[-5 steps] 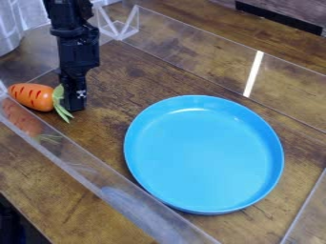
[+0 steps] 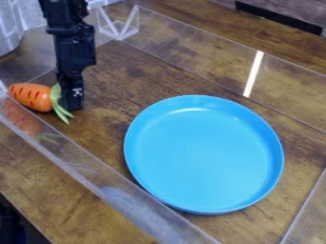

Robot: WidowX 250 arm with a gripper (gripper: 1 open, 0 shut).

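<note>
A toy carrot (image 2: 30,96), orange with dark stripes and pale green leaves, lies on the wooden surface at the left. My black gripper (image 2: 69,103) is down beside its leafy end, upright and touching or very close to it. The fingertips are small and dark, and I cannot make out anything between them; the gripper looks shut.
A large blue plate (image 2: 204,151) lies at the right. Clear plastic walls (image 2: 121,202) border the surface, one running close below the carrot. A pale round object (image 2: 7,29) stands at the upper left corner. The wood between gripper and plate is clear.
</note>
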